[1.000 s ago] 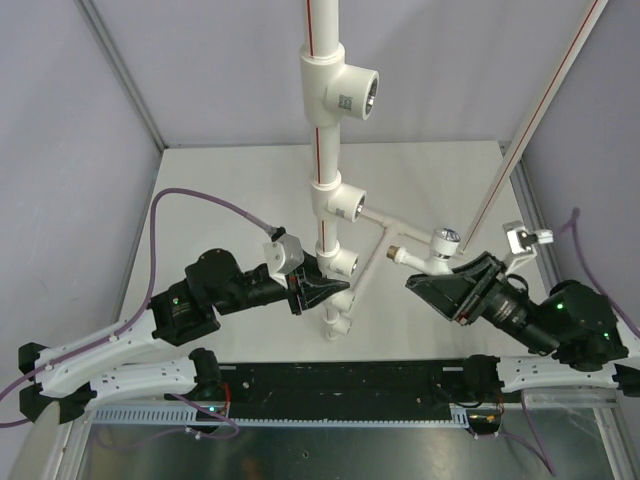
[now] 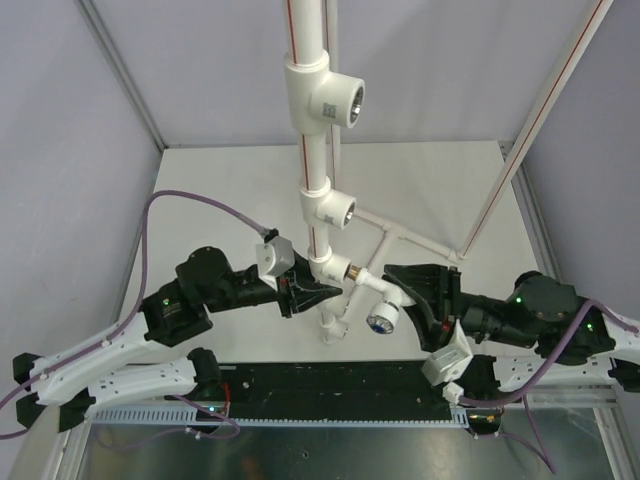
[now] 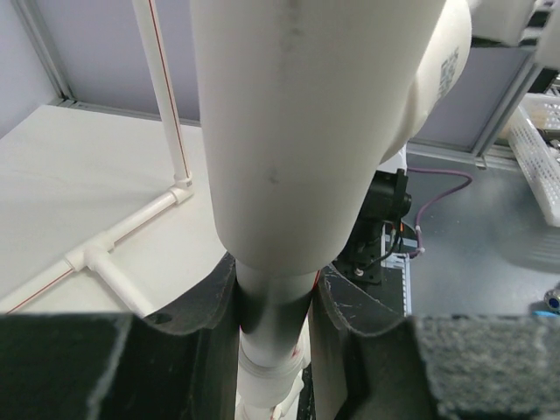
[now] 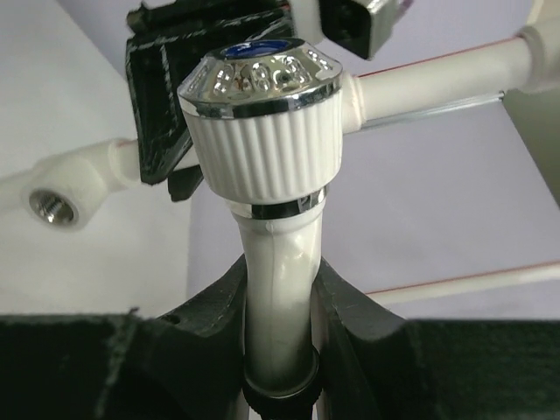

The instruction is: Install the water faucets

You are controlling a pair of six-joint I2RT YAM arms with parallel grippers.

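Observation:
A white vertical pipe [image 2: 314,150] with side tee sockets runs down the top view's middle. My left gripper [image 2: 300,290] is shut on it near the lower tee [image 2: 330,264]; in the left wrist view the pipe [image 3: 289,131] fills the middle between the fingers. My right gripper is shut on a white faucet [image 4: 262,149] with a chrome-rimmed, blue-centred knob. In the top view the faucet [image 2: 382,315] has its brass threaded end at the lower tee's socket; whether it sits inside cannot be told exactly.
Higher tees [image 2: 325,205] carry open side sockets. A white board [image 2: 210,180] with thinner pipework stands behind. A white basket [image 3: 538,166] shows at the left wrist view's far right.
The right gripper has turned and carried the faucet leftward to the lower tee, knob now hanging downward. The left gripper and pipe column have shifted slightly left.

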